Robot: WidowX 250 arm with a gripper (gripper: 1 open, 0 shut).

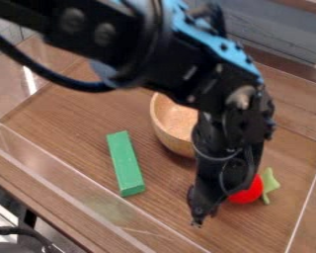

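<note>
The black robot arm reaches down from the top left to my gripper [220, 198], low at the right, just left of a red tomato-like object [251, 190] with a green stem, which it partly hides. Whether its fingers touch the object, or how far they are apart, is unclear. A wooden bowl [168, 124] stands behind the arm, mostly hidden. A green bar [125, 162] lies on the wooden table [68, 158] to the left.
A pale raised edge runs along the top right behind the table. Dark cables show at the bottom left corner. The table's left part is clear except for the green bar.
</note>
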